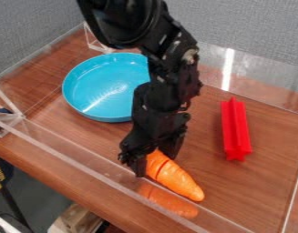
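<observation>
An orange carrot (179,179) lies on the wooden table near the front transparent wall, pointing toward the lower right. My black gripper (149,160) is down at the carrot's upper-left end, its fingertips at or around that end; whether they are closed on it is hard to tell. A blue plate (94,84) sits at the back left, partly behind my arm.
A red block-like object (234,129) lies to the right of the arm. Transparent walls edge the wooden table (246,191). The table's right part, below the red object, is clear.
</observation>
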